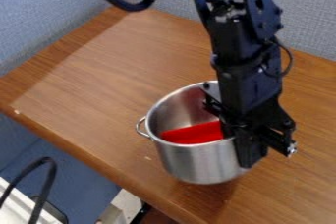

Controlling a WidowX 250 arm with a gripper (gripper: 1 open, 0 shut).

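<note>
A steel pot (197, 165) with side handles stands on the wooden table near its front edge. A red object (191, 134) lies inside it. My black arm comes down over the pot's right side, its gripper (256, 141) low at the right rim, partly over the inside. Its fingertips are hard to make out, and I see nothing clearly held.
The wooden table (98, 71) is clear at the back and left. Its left edge drops to a blue floor, with a white object (20, 208) and a black cable at lower left. Grey-blue partitions stand behind.
</note>
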